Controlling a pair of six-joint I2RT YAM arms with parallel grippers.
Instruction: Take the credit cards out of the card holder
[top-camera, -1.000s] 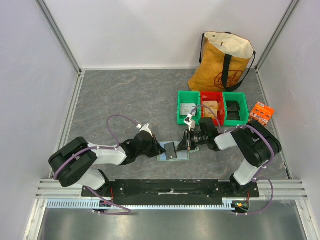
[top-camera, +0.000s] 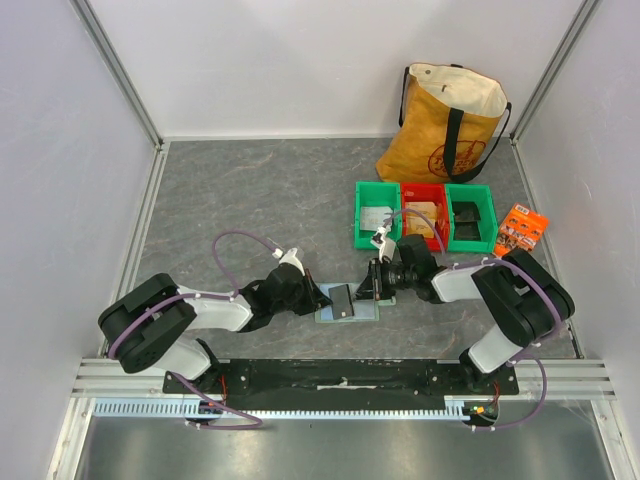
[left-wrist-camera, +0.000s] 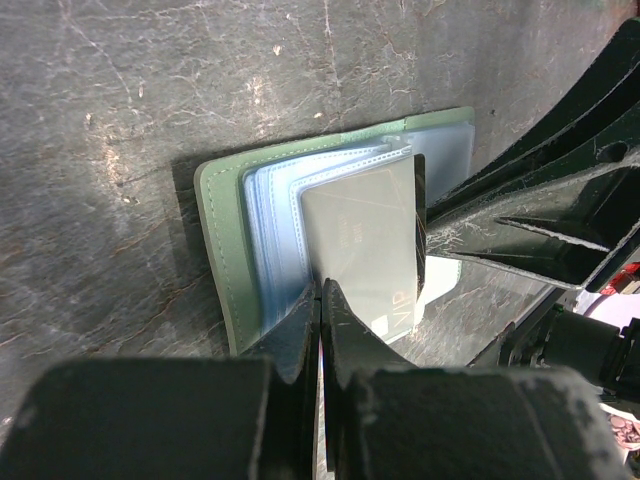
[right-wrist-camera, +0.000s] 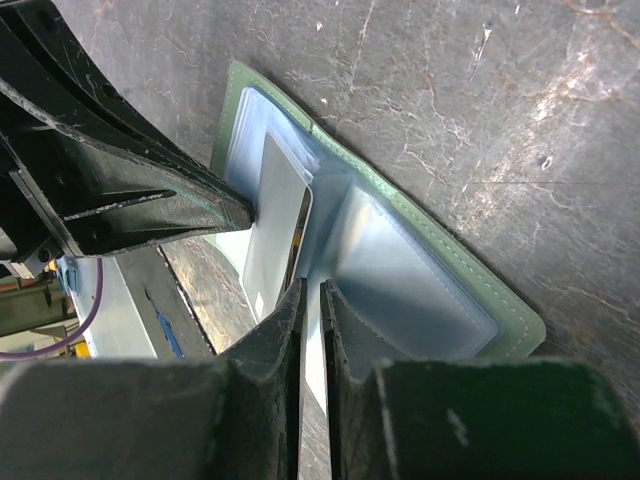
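The card holder (top-camera: 366, 312), a pale green folder with clear bluish sleeves, lies spread open on the grey table between my two grippers. A grey card sits in a stitched sleeve; the right wrist view shows the same grey card (right-wrist-camera: 270, 215) with a dark, thin edge lifted along its side. My left gripper is shut, its tips against the grey card near the sleeve; nothing clear shows between them. Over the clear flap (right-wrist-camera: 400, 270) by the card's raised edge, my right gripper stands slightly open, its narrow gap empty.
Behind the right arm stand green (top-camera: 357, 235), red (top-camera: 444, 190) and green (top-camera: 492, 205) bins with items inside. A yellow bag (top-camera: 425, 135) and an orange packet (top-camera: 520, 228) are at the right back. The table's left rear is clear.
My right arm has shifted a little. The left arm and the holder look unmoved.
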